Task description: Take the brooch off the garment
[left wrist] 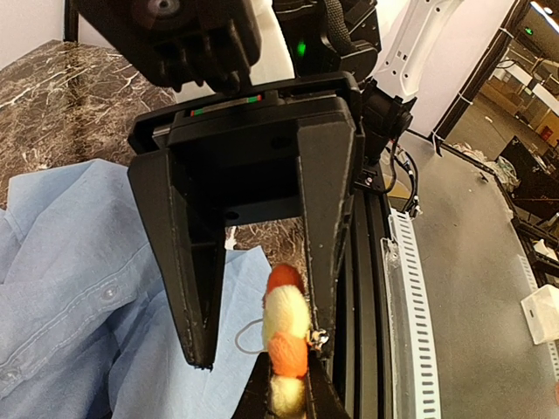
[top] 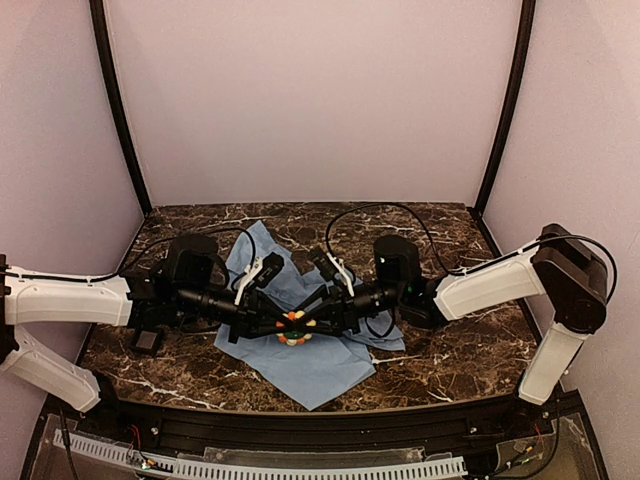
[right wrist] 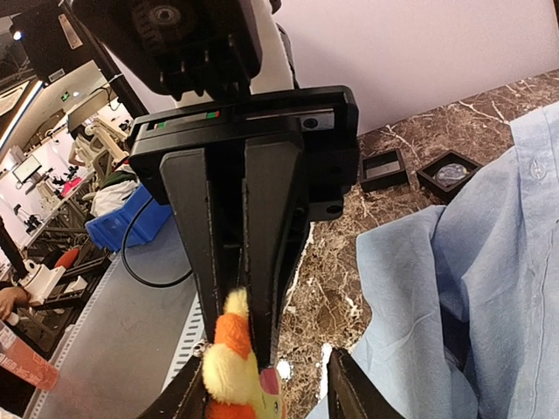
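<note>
An orange and cream flower brooch [top: 295,336] is held up between both grippers over the light blue garment [top: 300,380]. My left gripper [top: 280,326] is shut on the brooch, whose petals [left wrist: 287,353] fill its fingertips in the left wrist view. My right gripper [top: 316,316] meets it from the other side; in the left wrist view its fingers stand part open, a small metal piece at one tip beside the brooch. In the right wrist view the brooch [right wrist: 229,367] hides part of the opposite fingertips.
Small black frames [right wrist: 382,170] lie on the marble table [top: 450,360] at the left. The table is bare at the right and front edges; a rail [top: 260,465] runs along the front.
</note>
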